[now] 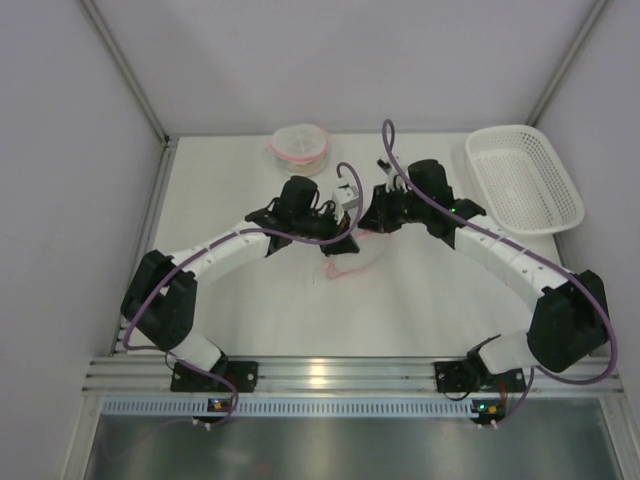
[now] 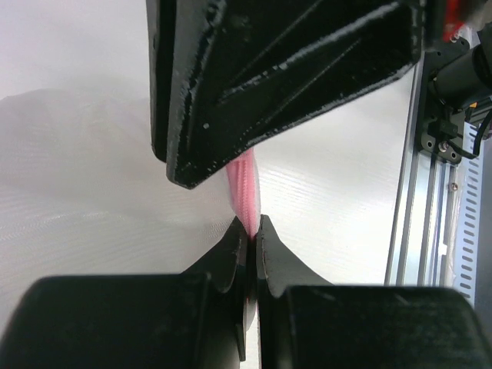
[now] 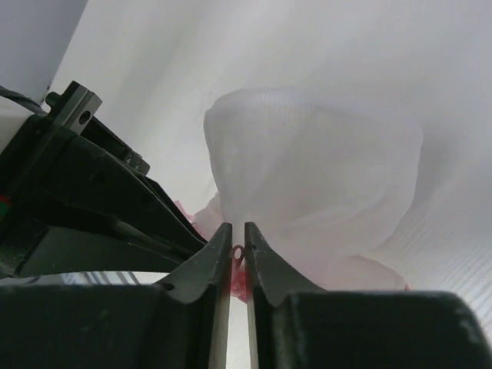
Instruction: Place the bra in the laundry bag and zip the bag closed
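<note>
The white mesh laundry bag with pink trim lies mid-table beneath both hands. In the left wrist view its pink edge runs down between the fingertips of my left gripper, shut on it. My right gripper is at the bag's pink edge on its other side, its fingers a narrow gap apart. A small pinkish loop, perhaps the zip pull, shows in that gap; whether the fingers press on it is unclear. The right gripper's dark finger also crosses the left wrist view just above the pinched edge. No bra can be made out.
A round, pale mesh bag with a pink rim rests at the back of the table. A white basket occupies the back right. Bare tabletop lies in front of the arms.
</note>
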